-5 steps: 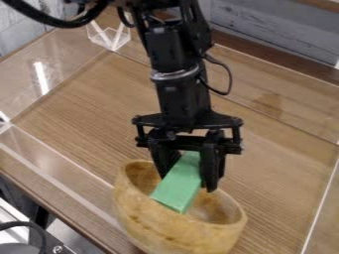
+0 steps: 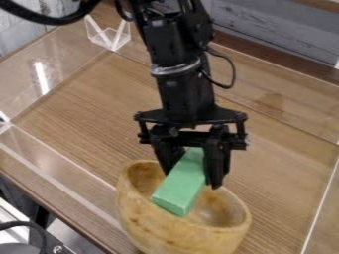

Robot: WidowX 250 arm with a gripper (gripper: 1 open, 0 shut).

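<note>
My black gripper [image 2: 191,149] reaches down from the top centre of the camera view, shut on a green block [image 2: 180,190]. The block hangs tilted over a tan bowl [image 2: 185,235], its lower end inside the bowl's outline. Whether it touches the bowl is not clear.
The bowl sits on a wooden surface [image 2: 66,129], mostly clear to the left and right. A white object [image 2: 109,30] stands at the upper left. Pale walls line the back, and dark cables show at the top left and bottom left.
The arm and gripper have shifted slightly with the green block still held. The block and bowl stay in nearly the same place.
</note>
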